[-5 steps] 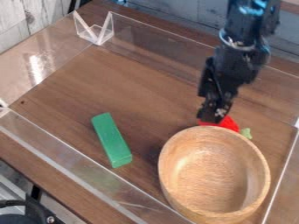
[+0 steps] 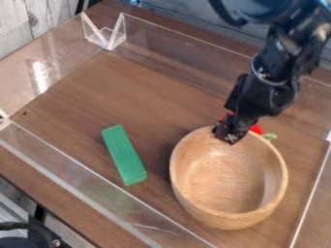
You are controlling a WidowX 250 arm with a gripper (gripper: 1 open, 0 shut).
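My dark gripper hangs open over the back rim of a wooden bowl, its fingertips low near the rim. Just behind the bowl on the right, a red object with a green tip is partly hidden by the gripper and bowl. A green block lies to the left of the bowl.
The wooden table has clear space at its middle and back left. Transparent walls edge it, with a clear plastic holder at the back left corner.
The gripper has come down and forward to the bowl's back rim. The bowl has shifted slightly to the left and back.
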